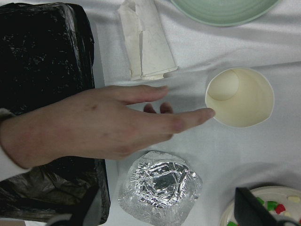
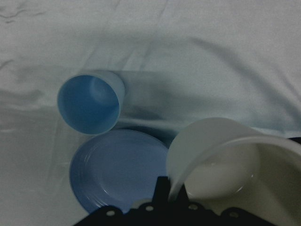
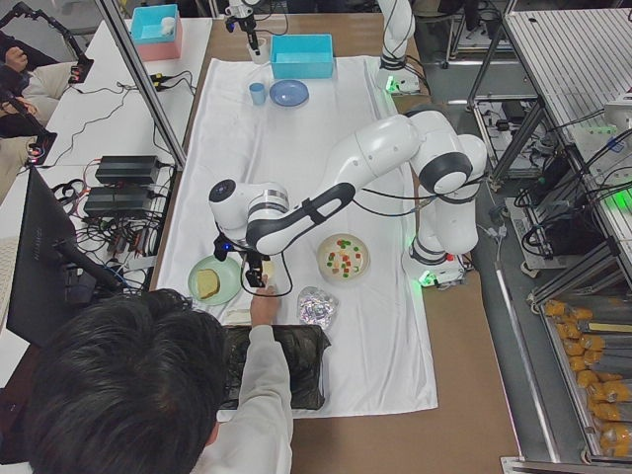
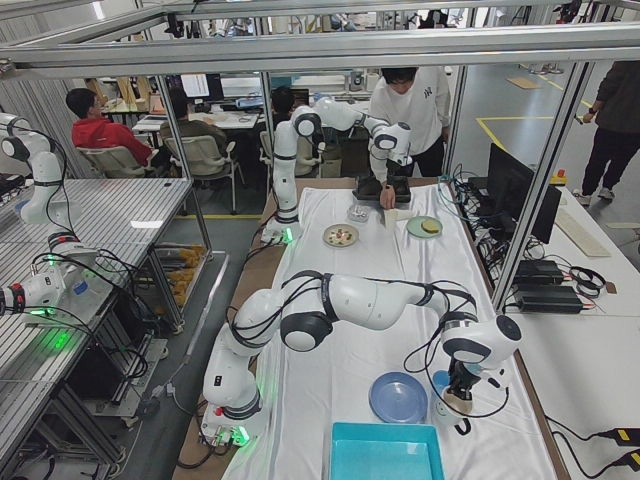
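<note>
In the left wrist view a white paper cup [image 1: 249, 103] stands on the cloth beside a person's hand [image 1: 94, 127], below my left gripper [image 3: 255, 275]; its fingers are at the frame's bottom edge, apart, with nothing seen between them. A folded paper [image 1: 146, 42], a crumpled foil piece [image 1: 160, 188] and a black-lined bin [image 1: 42, 56] lie near. In the right wrist view my right gripper is shut on the rim of a white container [image 2: 211, 136], beside a blue cup [image 2: 89, 103] and blue plate [image 2: 117, 169].
A green plate [image 3: 225, 284] with a yellow piece and a plate [image 3: 344, 272] of small coloured pieces flank the left arm. A cyan tray [image 4: 385, 460] is by the right arm. The middle cloth is clear.
</note>
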